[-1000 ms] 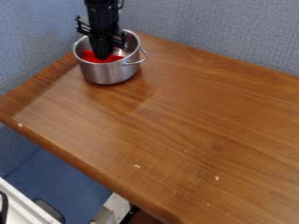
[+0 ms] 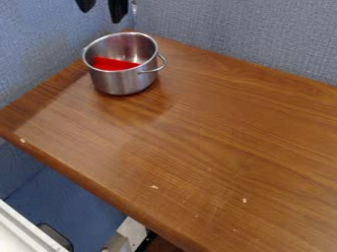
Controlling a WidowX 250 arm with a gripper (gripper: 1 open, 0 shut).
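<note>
A steel pot (image 2: 121, 82) with side handles stands at the far left of the wooden table, a red object (image 2: 112, 64) lying inside it. My black gripper (image 2: 101, 9) is above the pot at the top edge of the view, mostly out of frame; only its lower tips show, and whether it is open or shut is unclear.
The table's middle and right are clear. Grey-blue padded walls (image 2: 250, 30) stand behind and to the left. Below the near left edge are a white object (image 2: 20, 236) and a blue floor.
My gripper has risen up out of the pot toward the top edge of the view. The red object remains in the pot.
</note>
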